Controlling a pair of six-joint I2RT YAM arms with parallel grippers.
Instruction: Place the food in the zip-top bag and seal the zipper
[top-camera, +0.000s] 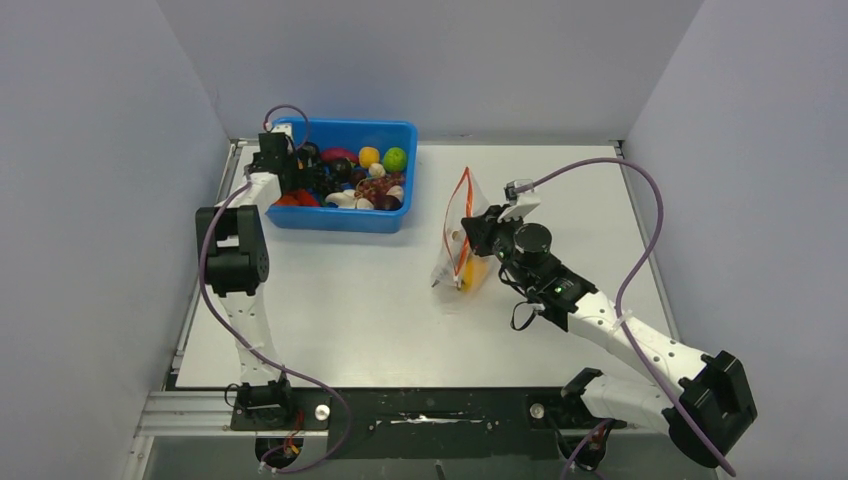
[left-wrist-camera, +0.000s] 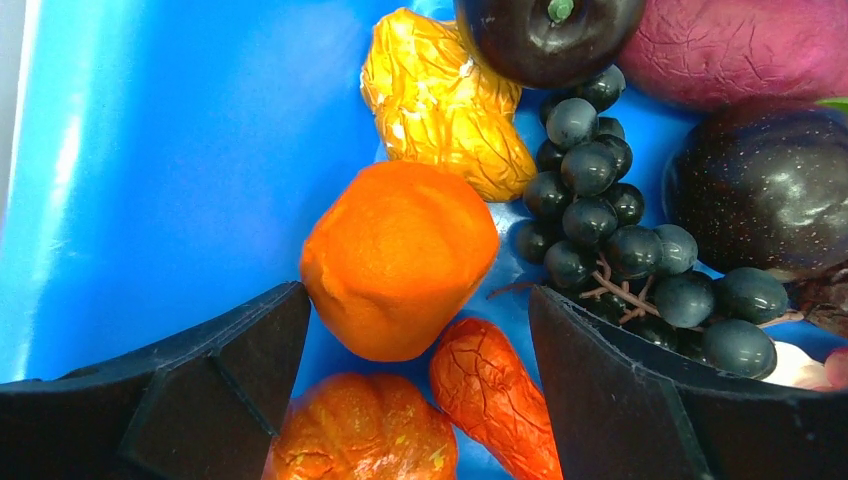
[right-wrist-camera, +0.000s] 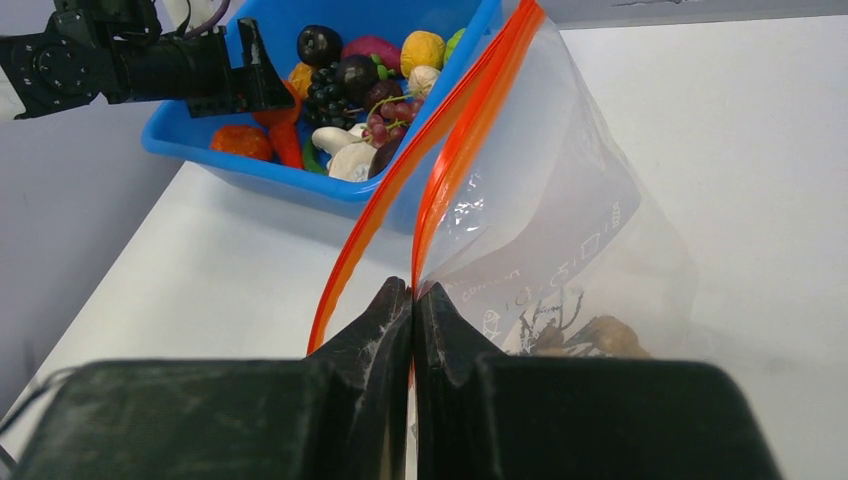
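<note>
The clear zip top bag (right-wrist-camera: 560, 190) stands with its orange-edged mouth parted, and my right gripper is shut on its orange rim. Inside the bag, a yellow item (top-camera: 474, 272) and a brownish item (right-wrist-camera: 605, 337) show through the plastic. My left gripper is open over the left end of the blue bin. An orange round food piece (left-wrist-camera: 400, 255) lies ahead of and between its fingers, not gripped. Close by it are a red-orange foil piece (left-wrist-camera: 495, 395), an orange pumpkin-like piece (left-wrist-camera: 365, 430) and black grapes (left-wrist-camera: 600, 180).
The blue bin (top-camera: 340, 222) at the back left holds several other foods, among them a green artichoke-like vegetable (top-camera: 395, 160) and a dark eggplant-like fruit (left-wrist-camera: 770, 190). White table (top-camera: 350, 310) lies clear in front of the bin. Walls stand at the back and sides.
</note>
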